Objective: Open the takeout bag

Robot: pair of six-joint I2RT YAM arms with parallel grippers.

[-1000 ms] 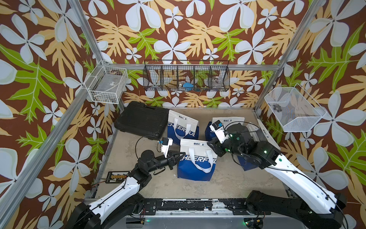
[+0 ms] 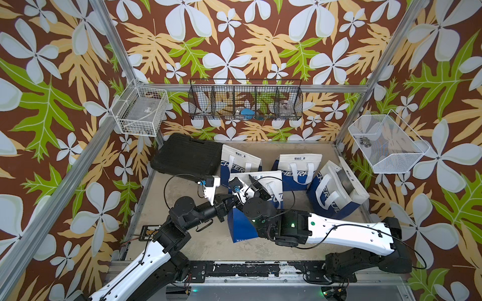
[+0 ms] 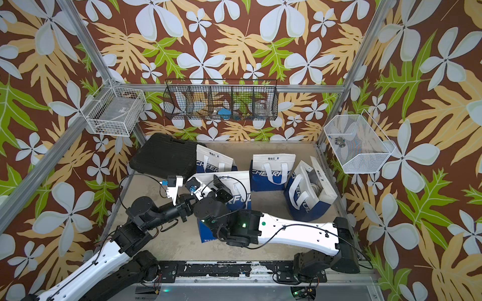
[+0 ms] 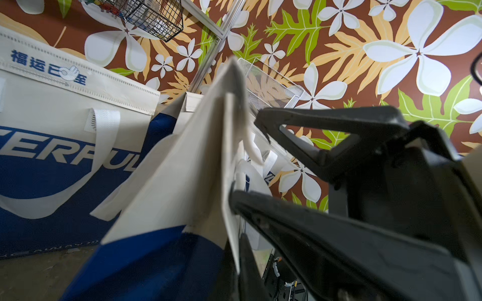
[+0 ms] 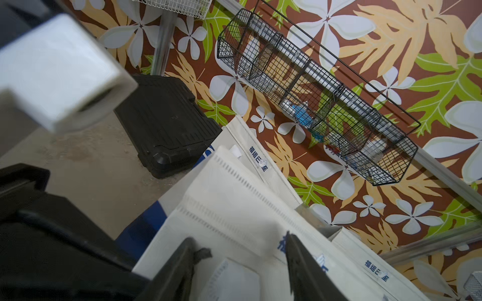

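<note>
A blue-and-white takeout bag point(image 2: 241, 225) stands at the front middle, partly hidden behind both grippers. My left gripper point(image 2: 233, 199) is at the bag's top; in the left wrist view its fingers are shut at the edge of the upright white top point(image 4: 180, 190), and whether fabric lies between them is unclear. My right gripper point(image 2: 253, 190) is over the same top from the right. In the right wrist view its fingertips point(image 5: 293, 250) stand apart against the white flap point(image 5: 236, 200); nothing is visibly gripped.
More bags point(image 2: 296, 180) stand behind and to the right. A black case point(image 2: 185, 155) lies back left. Wire baskets point(image 2: 246, 100) hang on the frame. Free floor shows at the front left.
My right gripper has swung left and up to the front bag's top, and my left arm has moved up. The bag now sits further left and looks pulled up.
</note>
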